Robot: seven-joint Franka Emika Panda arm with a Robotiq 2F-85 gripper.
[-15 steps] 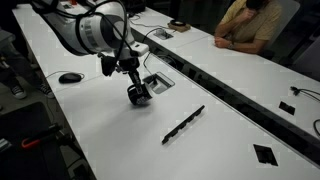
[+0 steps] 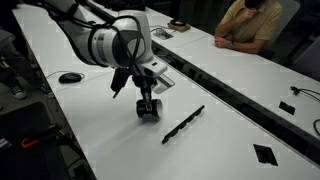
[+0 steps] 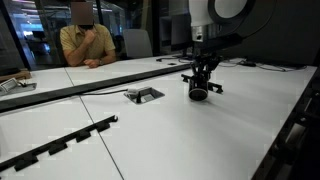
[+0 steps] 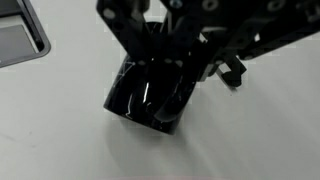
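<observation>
A glossy black cup-like object is at the tip of my gripper, over the white table. In exterior view 2 the same black object hangs below the fingers, its round end turned partly toward that camera. The wrist view has the black object close up, with my gripper shut on its upper part. Dark gripper parts hide its top there. Whether its underside touches the table I cannot tell.
A grey square tray lies behind the gripper. Right of the gripper is a long black strip, and a dark square patch lies farther right. A person sits at the back. White tabletop in front is clear.
My gripper and the black object have moved together a short way toward the front right of exterior view 1, away from the grey tray. The grip appears shut throughout.
</observation>
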